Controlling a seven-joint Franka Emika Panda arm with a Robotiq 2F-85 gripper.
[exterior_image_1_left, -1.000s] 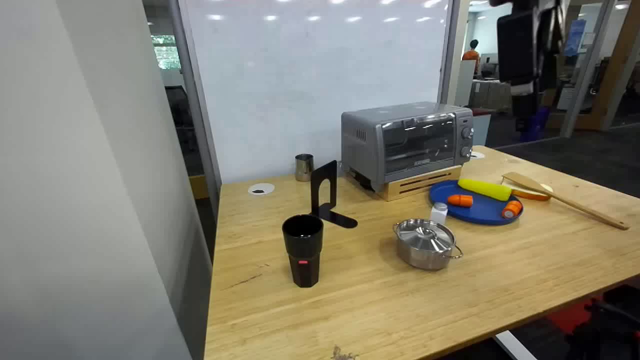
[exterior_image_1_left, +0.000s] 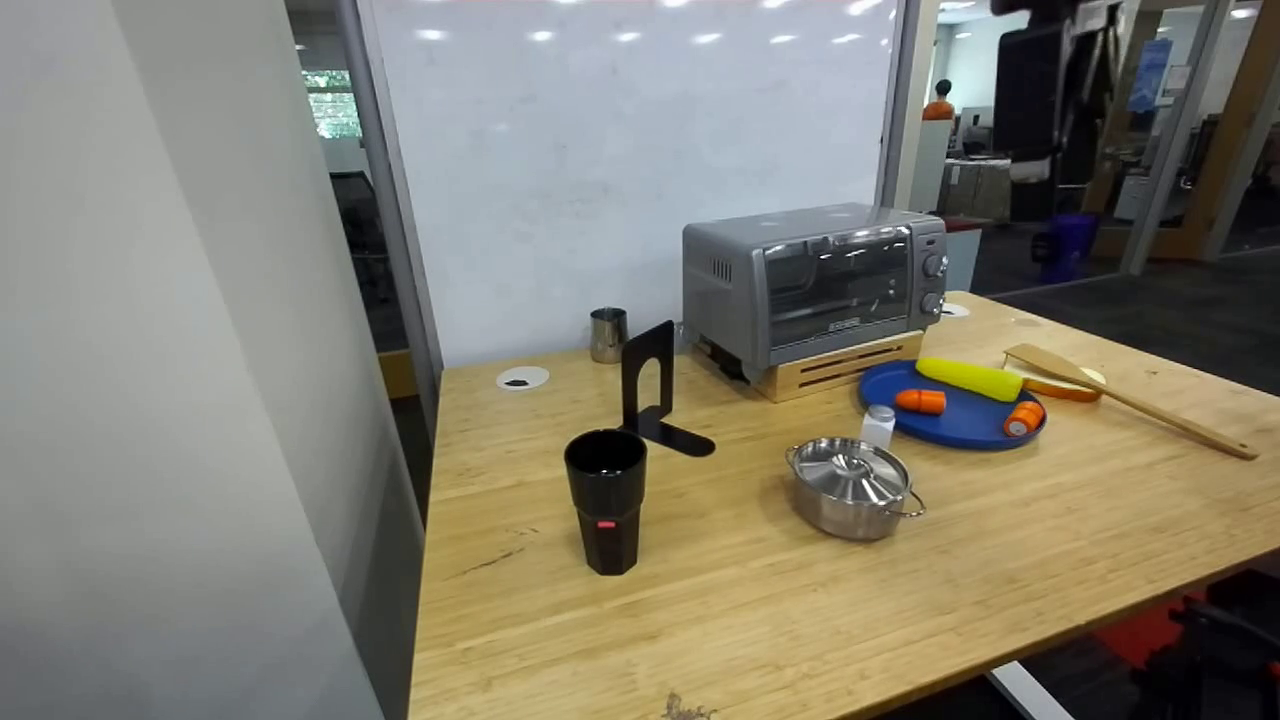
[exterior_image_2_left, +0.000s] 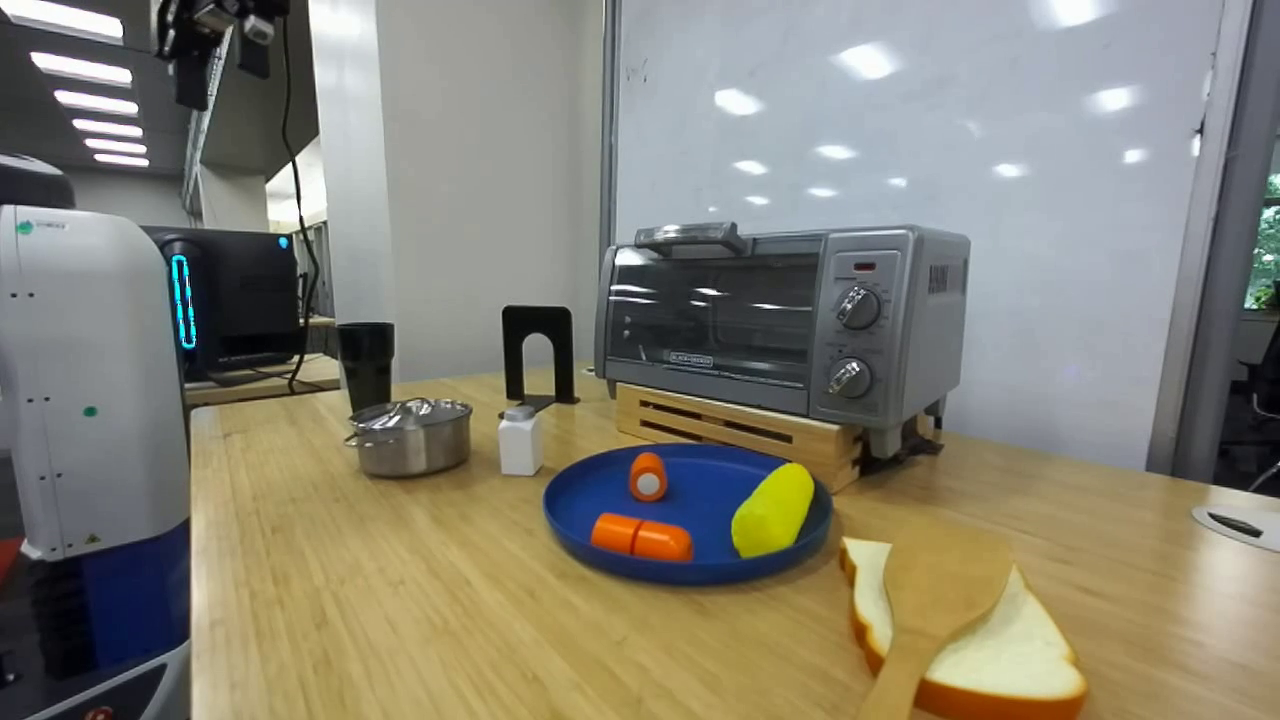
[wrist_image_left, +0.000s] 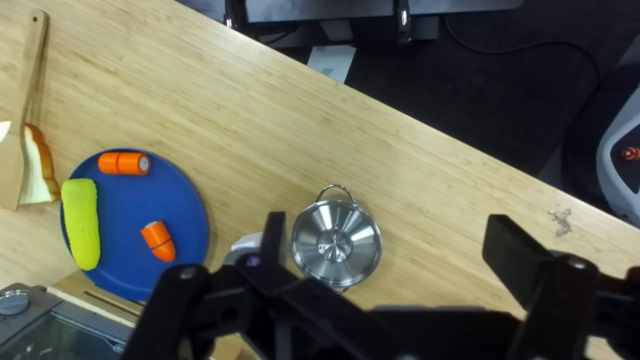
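Note:
My gripper stands open, high above the table, its dark fingers spread wide with nothing held. In the wrist view a lidded steel pot (wrist_image_left: 336, 243) shows below, between the fingers and closer to the left one. That left finger partly covers a small white shaker (wrist_image_left: 247, 241) beside the pot. The pot (exterior_image_1_left: 849, 487) rests on the table with its lid on. A blue plate (exterior_image_2_left: 690, 466) carries a yellow corn-like piece (exterior_image_2_left: 773, 510) and orange carrot pieces (exterior_image_2_left: 642, 538). In exterior view 2 the gripper (exterior_image_2_left: 224, 84) hangs at the top left.
A grey toaster oven (exterior_image_1_left: 816, 288) stands on a wooden rack at the back. A black cup (exterior_image_1_left: 606, 498) and a black bookend (exterior_image_1_left: 648, 396) are left of the pot. A wooden spatula (exterior_image_2_left: 942, 588) lies over a bread slice (exterior_image_2_left: 1020, 654). The table's front is clear.
In exterior view 1 the arm's end at the upper right has risen and shifted slightly. The things on the table look unmoved.

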